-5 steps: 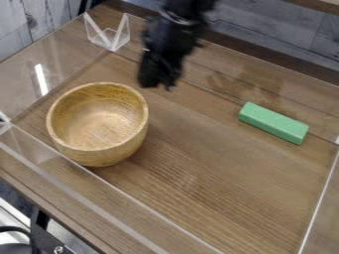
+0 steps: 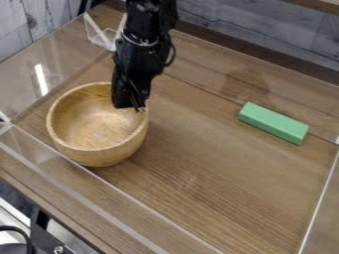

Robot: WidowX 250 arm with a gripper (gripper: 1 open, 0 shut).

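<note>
My black gripper (image 2: 130, 97) hangs from the top centre, its tip low over the back right rim of a wooden bowl (image 2: 95, 139) on the left of the table. The fingers look shut; the dark, overlapping parts hide whether anything sits between them.
A green block (image 2: 275, 122) lies at the right of the wooden table (image 2: 219, 179). Clear plastic pieces sit at the back left and along the left edge. The middle and front right of the table are free.
My gripper has come down and to the left to the bowl's rim, and is no longer motion-blurred. The bowl and block look unmoved.
</note>
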